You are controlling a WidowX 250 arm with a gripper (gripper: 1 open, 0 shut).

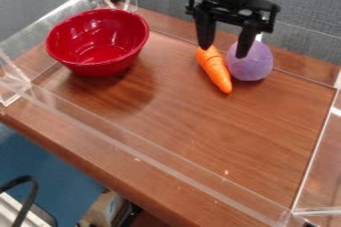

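Note:
My black gripper point(226, 34) hangs over the back of the table with its fingers spread apart and nothing visible between them. Below it lies an orange carrot point(214, 70), pointing toward the front, and right beside that on the right sits a round purple object point(252, 64). A red bowl point(98, 47) stands at the back left of the wooden table point(173, 146).
Clear low walls point(308, 156) edge the tabletop. The middle and front of the table are bare. A black cable and some hardware lie off the table at the lower left.

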